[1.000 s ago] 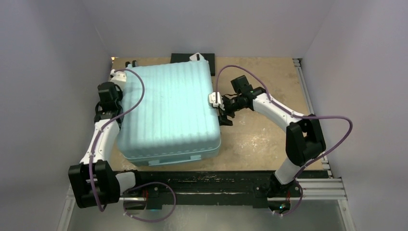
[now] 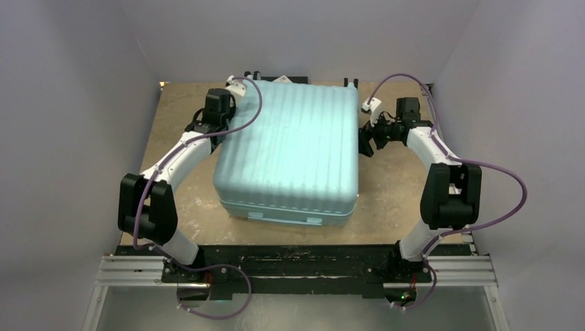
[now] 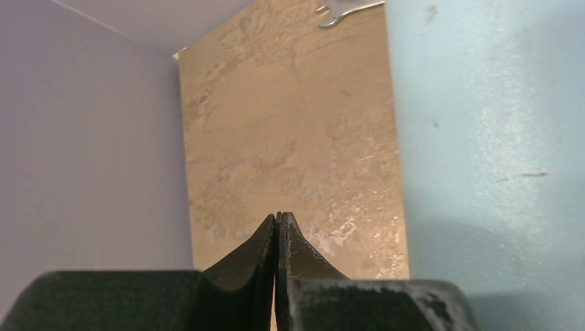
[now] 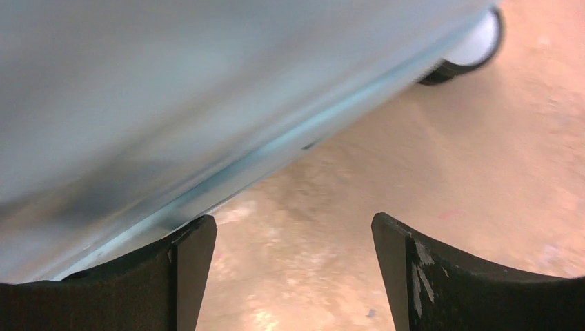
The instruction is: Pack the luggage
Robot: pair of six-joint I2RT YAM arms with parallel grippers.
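A large closed pale-blue suitcase with ribbed shell fills the middle of the work surface. My left gripper is shut, nothing showing between its fingers, beside the suitcase's left side, whose smooth wall fills the right of the left wrist view. My right gripper is open at the suitcase's right side, low over the surface, with the case's edge passing above and left of its fingers; nothing is between them.
A dark panel and a white card sit behind the suitcase. A metal wrench-like piece lies left of it. Bare board is free on both sides; grey walls enclose left, back and right.
The suitcase has moved right and toward the back, turning slightly. Both arms have moved right along with it, staying at its sides.
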